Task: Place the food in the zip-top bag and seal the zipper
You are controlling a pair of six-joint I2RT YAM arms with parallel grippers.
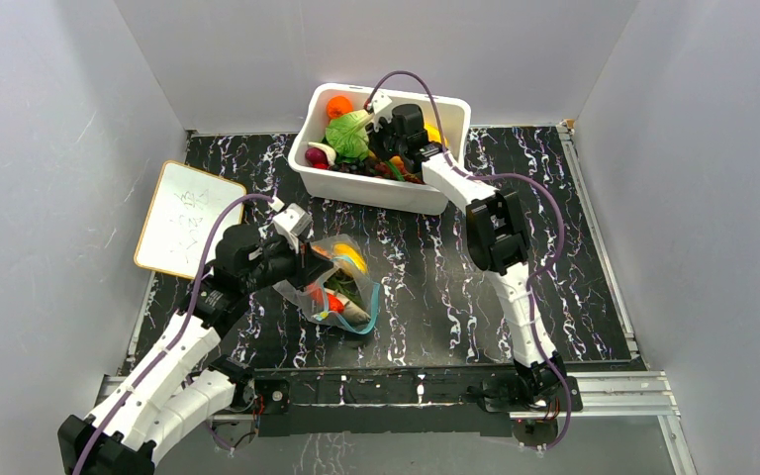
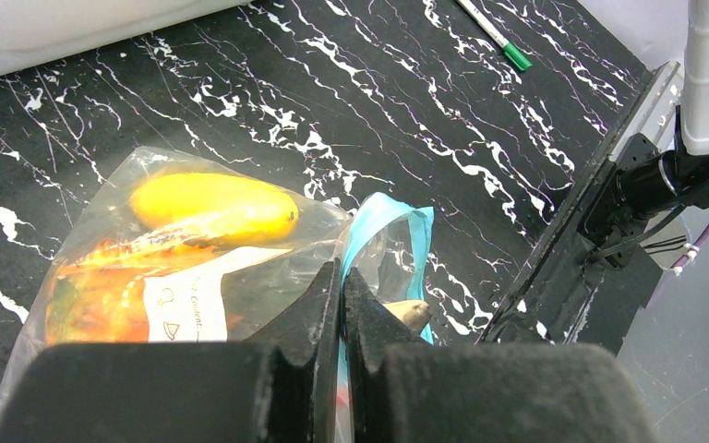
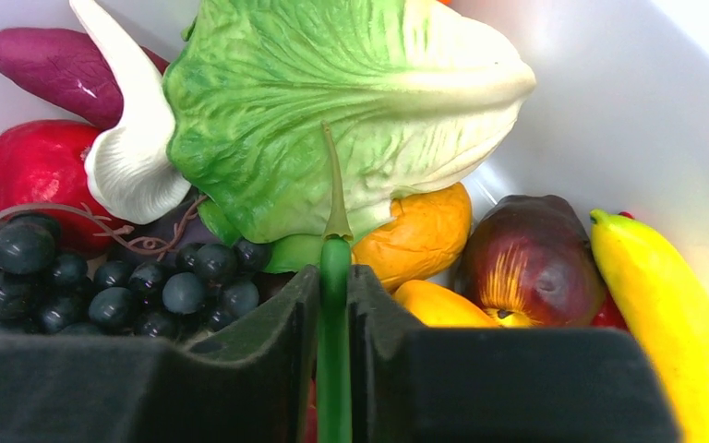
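Note:
In the right wrist view, my right gripper is shut on a long green pepper (image 3: 335,369), its thin stem pointing up over the lettuce. That gripper is inside the white bin (image 1: 366,188). The clear zip top bag (image 1: 302,297) lies on the table with several foods in it, including a yellow one (image 2: 212,205) and a red one (image 1: 333,302). Its mouth has a light blue zipper edge (image 2: 420,245) and stands open. My left gripper is shut on the bag's blue-edged rim; the lower part of the mouth is hidden behind its fingers.
The bin holds a lettuce (image 3: 332,101), black grapes (image 3: 111,295), a dark round fruit (image 3: 531,263) and a banana (image 3: 674,314). A whiteboard (image 1: 190,218) lies left. A green-capped marker (image 2: 517,57) lies on the table. The table right of the bag is clear.

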